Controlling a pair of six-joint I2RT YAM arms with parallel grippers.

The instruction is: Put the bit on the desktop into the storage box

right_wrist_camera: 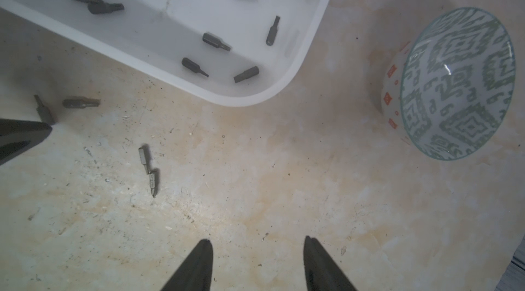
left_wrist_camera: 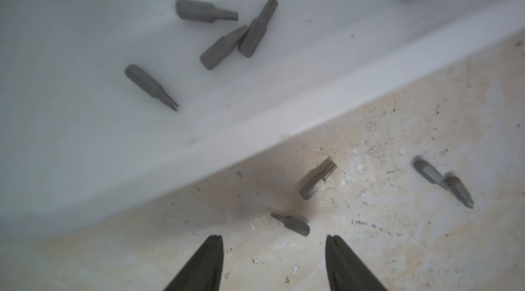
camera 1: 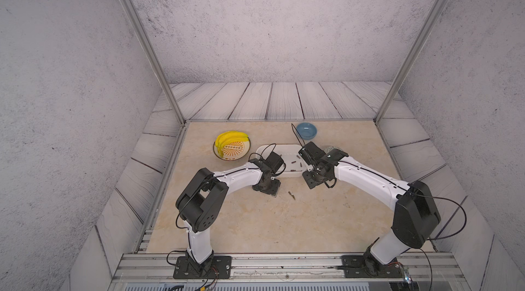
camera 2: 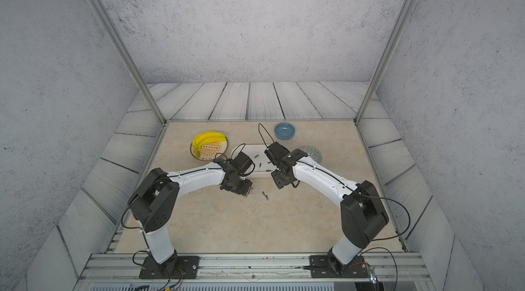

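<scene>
Two dark metal bits lie on the table below my left gripper, a short bit (left_wrist_camera: 295,224) and, above it, an upper bit (left_wrist_camera: 317,178). The left fingers are apart and empty, with the short bit just past the fingertips. A touching pair of bits (right_wrist_camera: 146,165) rests on the table left of my right gripper, also open and empty over bare tabletop. The white storage box (left_wrist_camera: 229,154) stands just behind these bits, with several bits inside it.
A patterned bowl (right_wrist_camera: 459,86) stands right of the box, tilted in the right wrist view. Further back is a blue bowl (camera 1: 306,131); a plate with bananas (camera 1: 231,139) sits at the left. The front tabletop (camera 1: 262,225) is clear.
</scene>
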